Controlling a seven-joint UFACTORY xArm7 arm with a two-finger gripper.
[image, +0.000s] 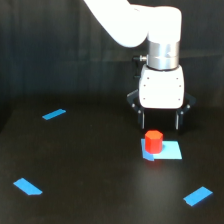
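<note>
A white robot arm reaches down from the top, ending in a gripper (160, 117) that hangs with its two black fingers apart, nothing seen between them. Just below and slightly left of the space between the fingers is a small red block (154, 142), resting on a light blue-white square (170, 150) on the dark table.
Blue tape strips lie on the table at the left back (54, 114), left front (27, 186) and right front (198, 196). The rest of the dark table (90, 170) is clear.
</note>
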